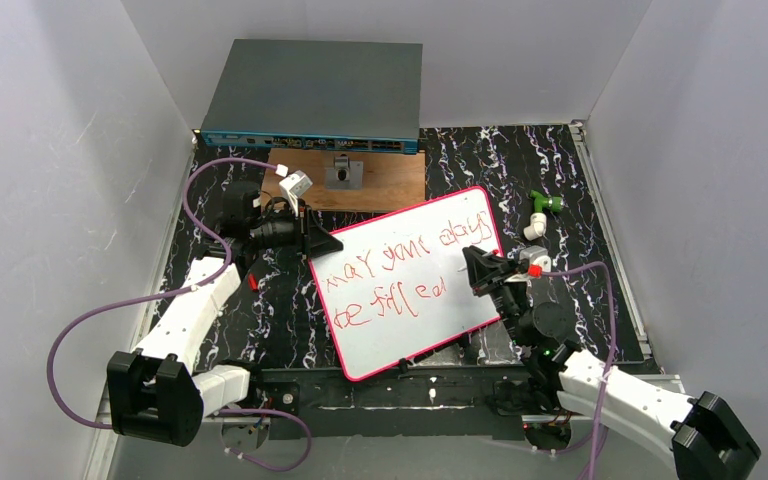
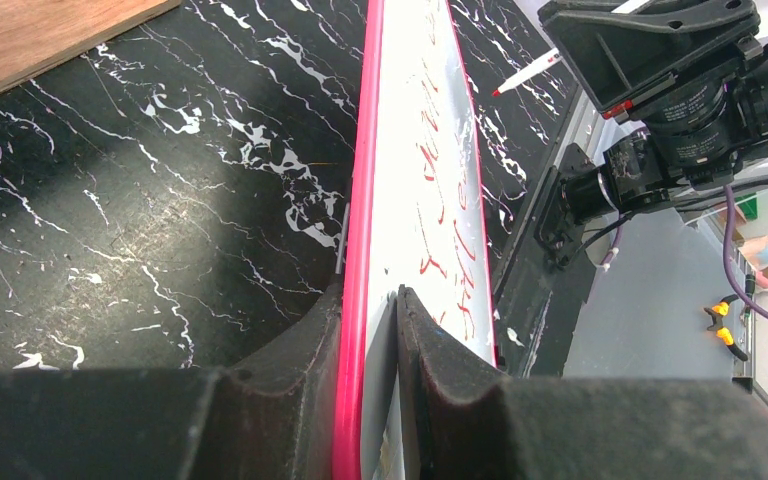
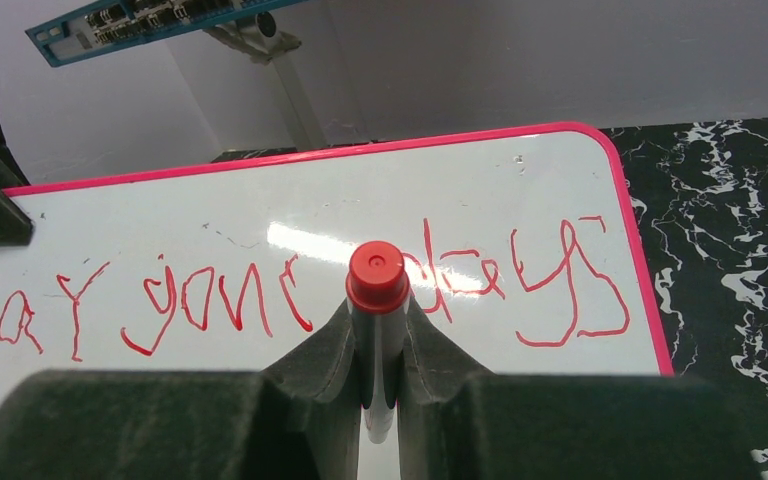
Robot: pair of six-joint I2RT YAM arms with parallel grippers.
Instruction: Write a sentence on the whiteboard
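Note:
The whiteboard point(image 1: 410, 345), pink-rimmed and tilted in the top view, bears red handwriting that looks like "may your days" above "be filled". Its lower part is blank. My left gripper point(image 1: 332, 244) is shut on the board's upper-left edge, and the left wrist view shows the pink rim point(image 2: 358, 230) between its fingers. Over the board's right side, my right gripper point(image 1: 471, 268) is shut on a marker point(image 3: 377, 275) with a red end. In the left wrist view, the marker's red writing tip point(image 2: 495, 93) stands clear of the board.
Behind the board stand a large dark box point(image 1: 315, 95) and a wooden plank point(image 1: 395, 180). A green and white pipe fitting point(image 1: 538, 213) lies at the right. A small red piece point(image 1: 252, 282) rests on the black marbled table at the left.

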